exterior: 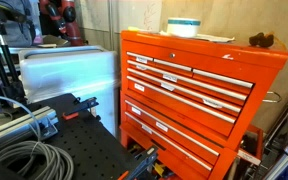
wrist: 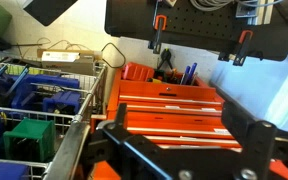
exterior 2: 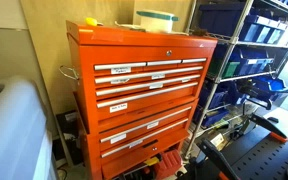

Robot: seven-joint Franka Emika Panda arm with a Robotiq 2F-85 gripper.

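A red tool chest [exterior: 199, 85] with several drawers stands beyond the black table; its upper part shows again in the second exterior view, where the chest [exterior 2: 134, 85] faces the camera. Seen from the wrist, the drawer fronts [wrist: 174, 115] lie below a space at the chest's base holding tools [wrist: 166, 75], some with red or blue handles. My gripper is open, its two dark fingers wide apart at the bottom of the wrist view and nothing visible between them. I cannot make out the gripper clearly in either exterior view.
A white round tub [exterior: 184, 27] sits on the chest top. The black table [wrist: 214, 28] carries red-marked clamps and coiled cable. Wire shelving with blue bins [exterior 2: 219, 55] stands beside the chest. A white container [exterior: 69, 68] is on the other side.
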